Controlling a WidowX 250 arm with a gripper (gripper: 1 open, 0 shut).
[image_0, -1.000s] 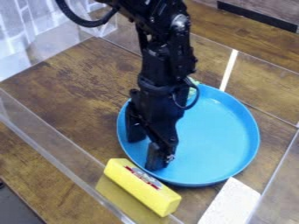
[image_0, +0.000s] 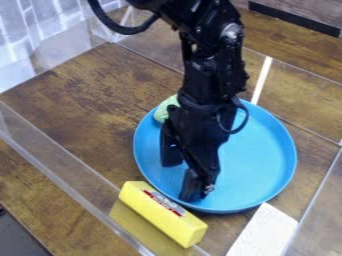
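My black gripper (image_0: 190, 170) hangs down over a round blue plate (image_0: 261, 160), its fingers low over the plate's left-middle part and standing open. A small pale green object (image_0: 164, 109) shows at the plate's back left, partly hidden behind the arm. I cannot tell what lies between the fingers, if anything.
A yellow block with a label (image_0: 162, 213) lies in front of the plate at the left. A white rectangular object (image_0: 263, 233) is at the front right. Bare wooden floor (image_0: 67, 110) fills the left, and clear plastic edges border the area.
The arm has shifted to the right over the plate, uncovering more of the green object at the back left. The plate and yellow block look unmoved.
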